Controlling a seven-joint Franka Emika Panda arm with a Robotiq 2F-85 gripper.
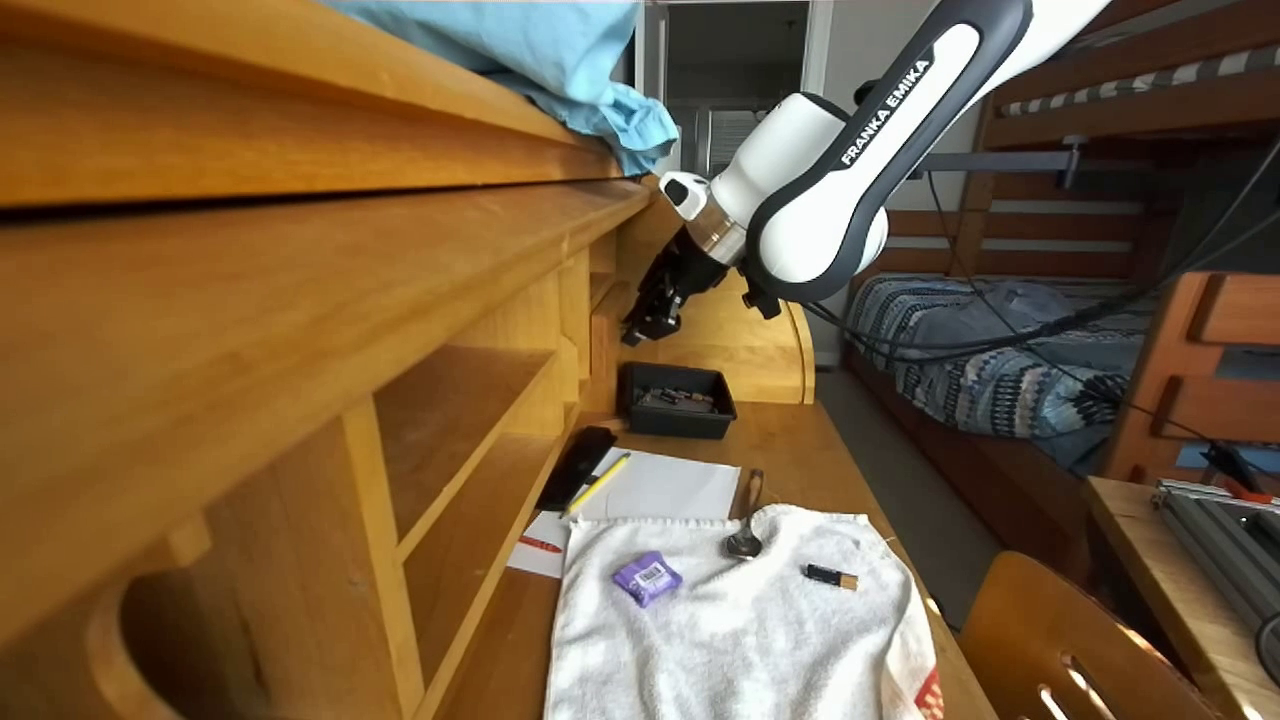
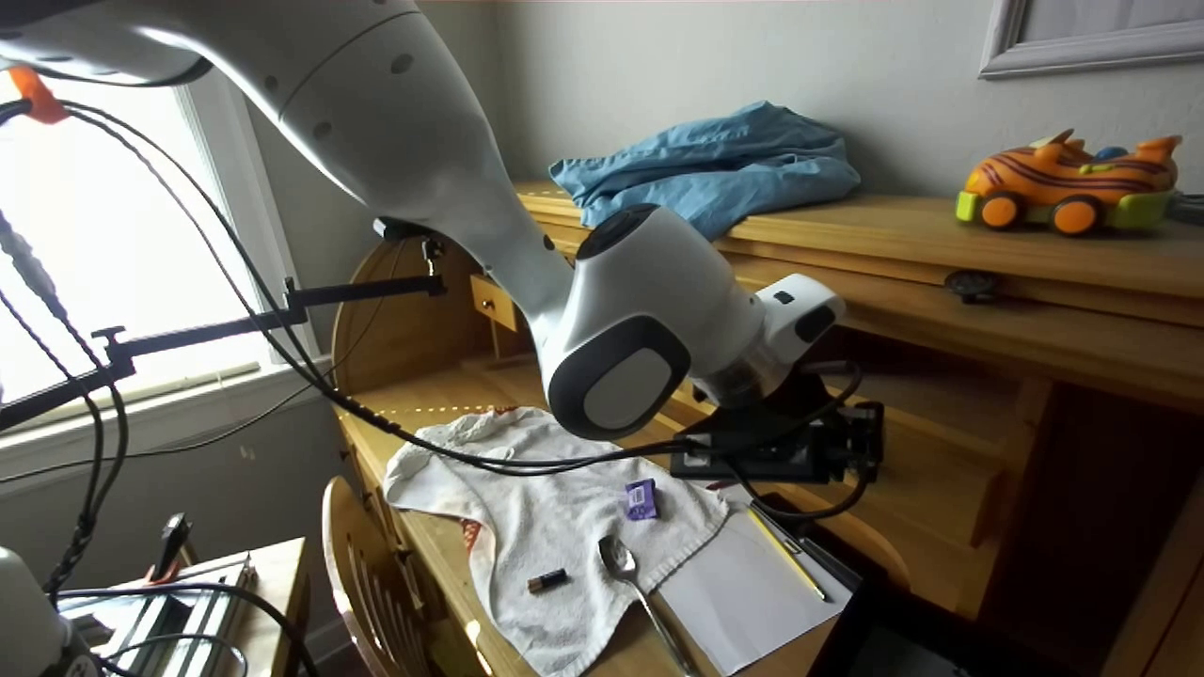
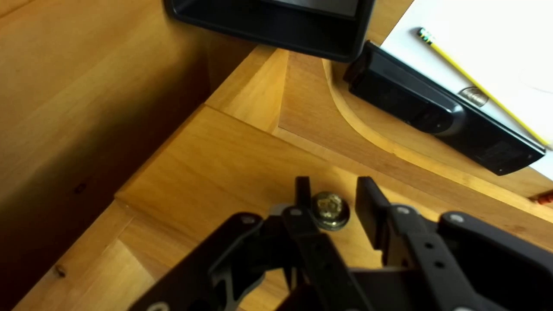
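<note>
In the wrist view a small wooden drawer front (image 3: 223, 168) faces the camera, with a round brass knob (image 3: 330, 211) on it. My gripper is shut on that knob, one finger on either side. The left finger lies against the knob; beside the right finger a narrow strip of wood shows from this angle. From exterior view 1 the gripper (image 1: 636, 336) is at the far end of the desk's cubbies, above a black tray (image 1: 678, 418); the knob itself cannot be made out there. Exterior view 2 shows the gripper (image 2: 863, 442) side-on, with its fingertips unclear.
A white towel (image 1: 720, 648) covers the near desk, bearing a purple packet (image 1: 648, 578), a spoon (image 1: 744, 540) and a battery (image 1: 830, 577). Paper (image 1: 672, 486), a yellow pencil (image 1: 597, 485) and a black case (image 3: 440, 111) lie beyond. The shelf ledge (image 1: 396, 264) overhangs the cubbies.
</note>
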